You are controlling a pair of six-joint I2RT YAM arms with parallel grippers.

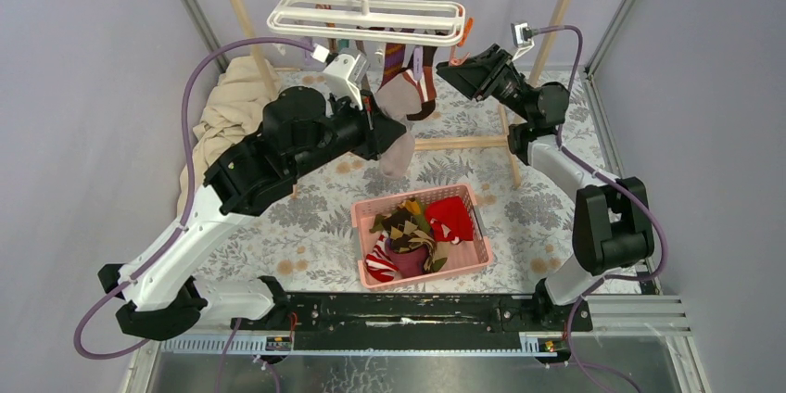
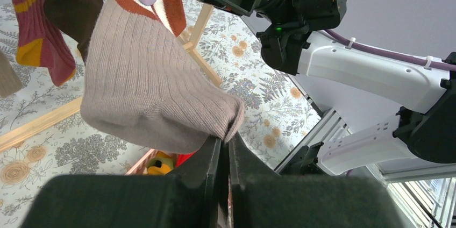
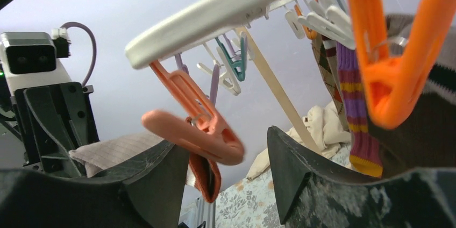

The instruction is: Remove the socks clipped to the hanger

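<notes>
A white clip hanger (image 1: 366, 27) hangs from the rack with socks clipped on. My left gripper is shut on a grey sock (image 2: 140, 77), pulled taut toward it, with rust-and-white striped cuff near a lilac clip. My right gripper (image 1: 452, 76) is raised at the hanger's right end, part open; in the right wrist view its fingers stand either side below an orange clip (image 3: 199, 131). A purple striped sock (image 3: 357, 104) and a maroon sock (image 2: 45, 50) also hang there.
A pink basket (image 1: 361, 263) of socks sits front centre on the floral mat. A beige cloth (image 1: 218, 124) lies at the left. The wooden rack surrounds the hanger; free mat lies right of the basket.
</notes>
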